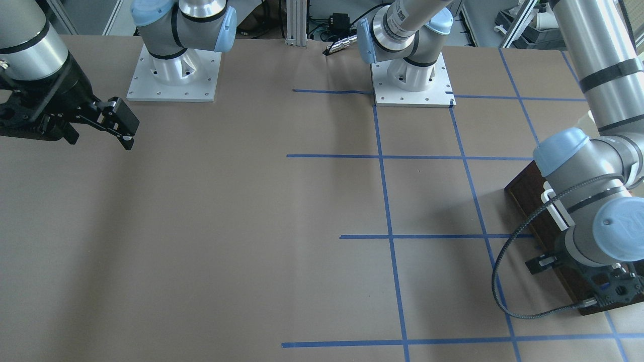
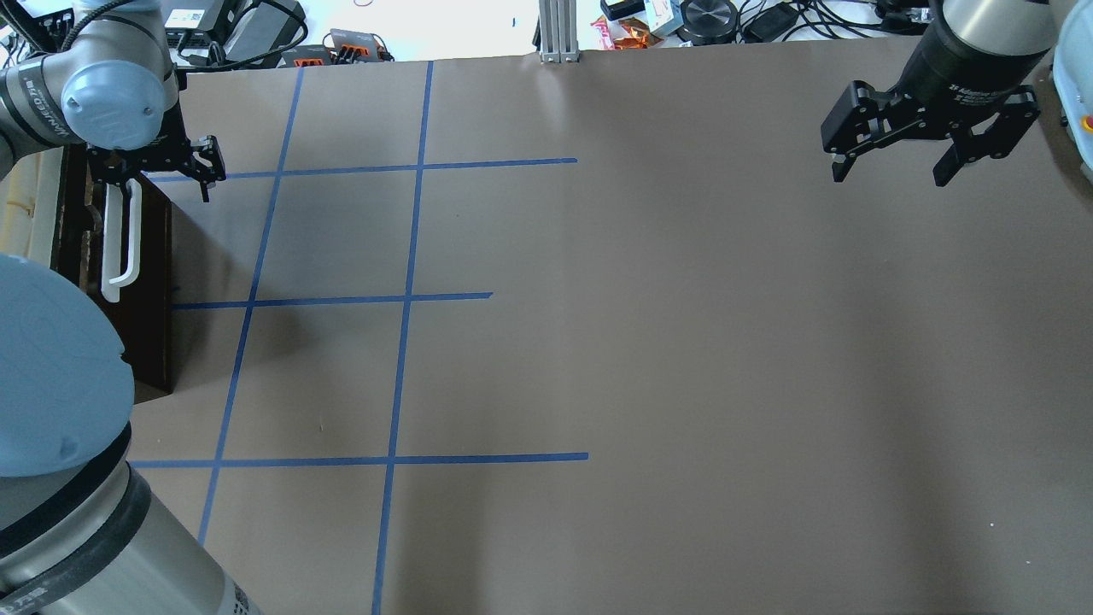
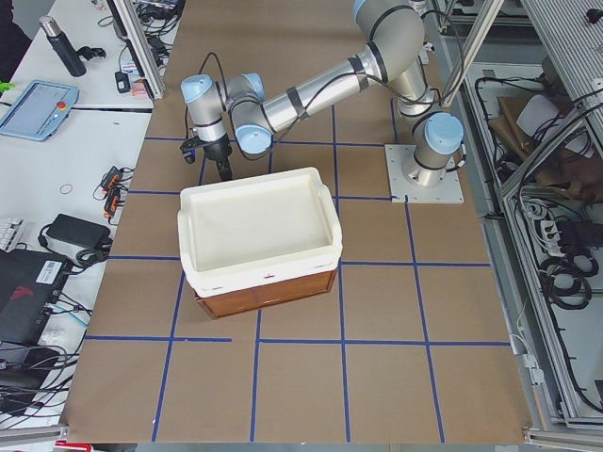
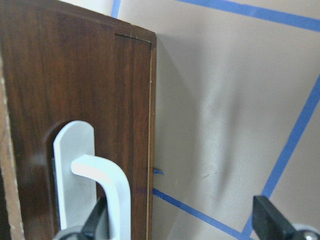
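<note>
A dark wooden box (image 4: 132, 90) with a white open top (image 3: 259, 226) sits on the taped table. Its white handle (image 4: 112, 190) shows at lower left in the wrist view and along the box's side in the top view (image 2: 131, 241). My gripper (image 3: 205, 162) is at that side, one finger (image 4: 97, 225) beside the handle, the other finger (image 4: 270, 220) out over the table. The fingers look open, with the handle near the left finger; whether that finger touches it I cannot tell. In the front view my arm hides much of the box.
Another arm's black gripper (image 2: 927, 118) hangs at the top right of the top view. More arm bases (image 1: 410, 90) stand at the back. The gridded middle of the table (image 2: 615, 338) is clear.
</note>
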